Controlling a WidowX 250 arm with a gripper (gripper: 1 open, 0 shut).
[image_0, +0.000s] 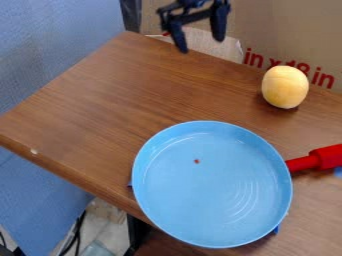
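A dark robot gripper (199, 34) hangs blurred at the top centre, high over the back of the table, its two fingers apart with nothing seen between them. A light blue plate (211, 190) with a small red speck lies at the front right of the wooden table. A pale yellow round object (285, 86) sits at the back right, right of and below the gripper. A red cylindrical object (315, 160) lies at the right edge, beside the plate and partly out of view.
A cardboard box with red lettering stands behind the table. The left half of the tabletop is clear. Past the left edge are a blue padded surface and some cables near the floor. A bit of blue shows under the red object.
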